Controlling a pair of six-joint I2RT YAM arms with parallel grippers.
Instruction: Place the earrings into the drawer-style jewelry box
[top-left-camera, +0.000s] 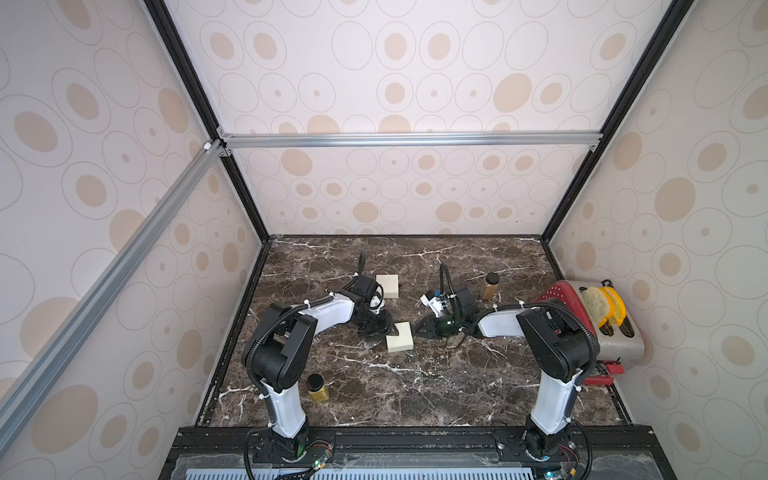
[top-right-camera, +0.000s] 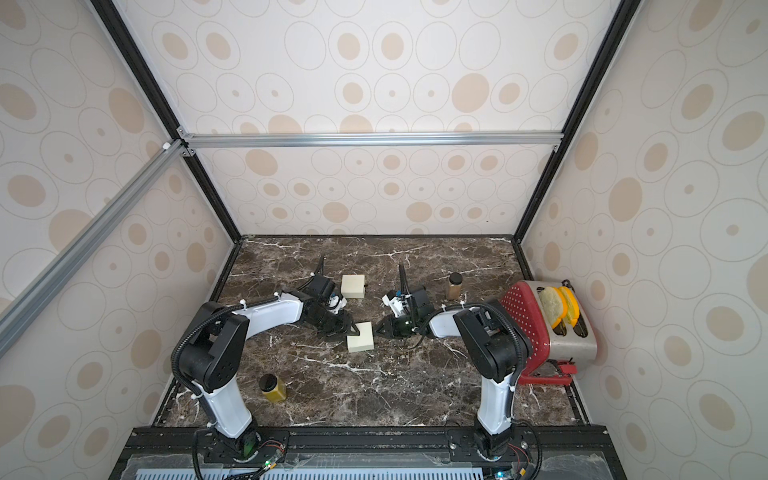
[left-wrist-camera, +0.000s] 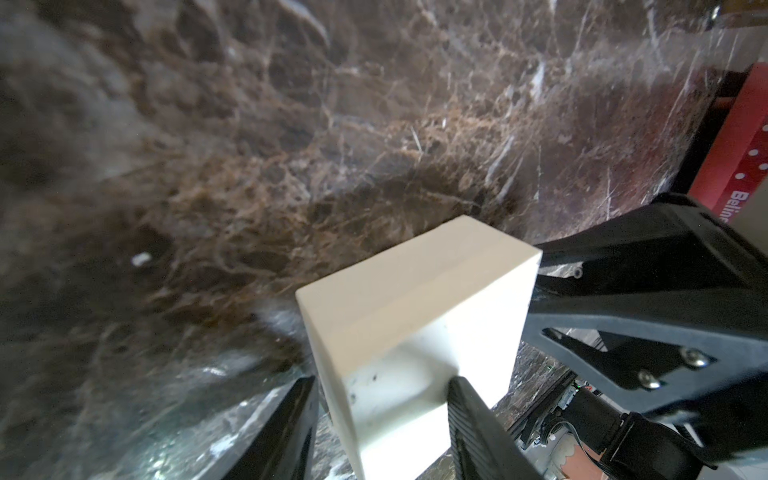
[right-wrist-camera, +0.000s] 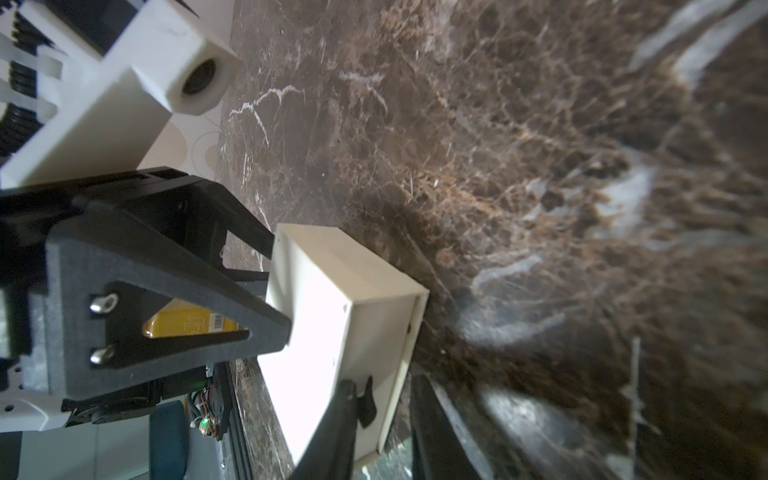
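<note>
Between my two grippers a small cream box (top-left-camera: 400, 339) is held above the marble table by my left gripper, with a second cream box (top-left-camera: 387, 285) behind it. In the left wrist view my left gripper is part open around the near box (left-wrist-camera: 416, 272), one finger at its front, the other just outside. In the right wrist view my right gripper is part open beside the box's side (right-wrist-camera: 376, 336), where a small dark tab shows. No earrings can be made out.
A red and silver toaster (top-left-camera: 624, 344) with yellow slices stands at the right edge. A jar (top-left-camera: 490, 288) stands at back right, another jar (top-left-camera: 318, 388) at front left. The front middle of the table is clear.
</note>
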